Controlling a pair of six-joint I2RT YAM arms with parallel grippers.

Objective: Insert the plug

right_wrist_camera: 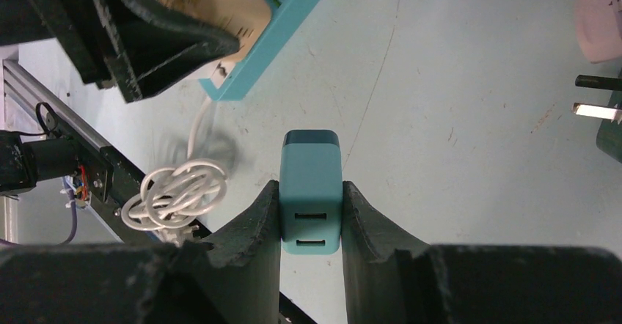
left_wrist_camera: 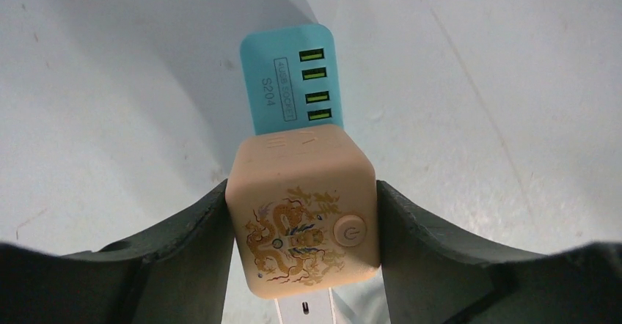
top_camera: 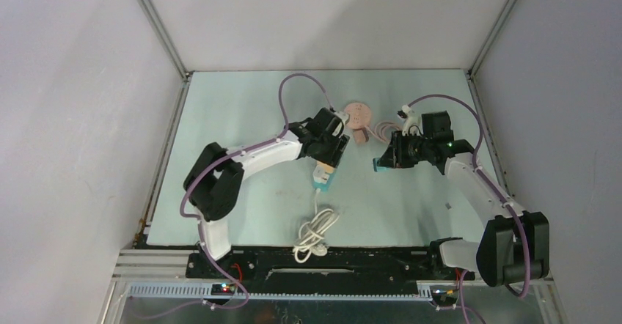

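Note:
My left gripper [top_camera: 334,152] is shut on the peach cube [left_wrist_camera: 301,221] with dragon print and power button, seated on a teal power strip [left_wrist_camera: 290,78] with four USB ports; the strip's white cord leads to a coiled cable [top_camera: 315,232]. My right gripper grips a small teal block [right_wrist_camera: 311,185] with two slots in its end, over the table to the right of the strip. Whether that gripper's fingers are fully closed is hard to see, but the fingers touch both the block's sides.
A pink disc [top_camera: 358,113] with a small brown block [top_camera: 361,137] and coiled pink cable lies at the back, between the arms. The front middle of the table [top_camera: 389,214] is clear apart from the white coil. Walls stand on either side.

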